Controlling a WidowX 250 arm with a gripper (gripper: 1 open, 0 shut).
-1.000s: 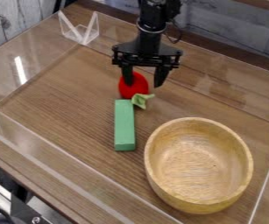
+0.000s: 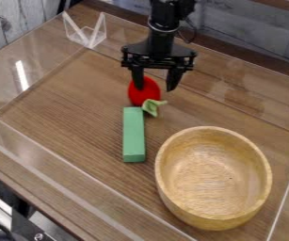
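Observation:
My black gripper (image 2: 154,71) hangs at the upper middle of the camera view, its fingers spread open over a red round object (image 2: 143,91) with a small green leafy part at its lower right. Whether the fingers touch it I cannot tell. A green block (image 2: 134,136) lies lengthwise just below the red object, and a large tan bowl (image 2: 214,177) sits at the lower right.
The wooden table (image 2: 58,113) is clear on the left and at the upper right. A white wall edge runs along the top left, and a dark object shows at the lower-left corner.
My gripper has shifted very slightly; the objects on the table look unmoved.

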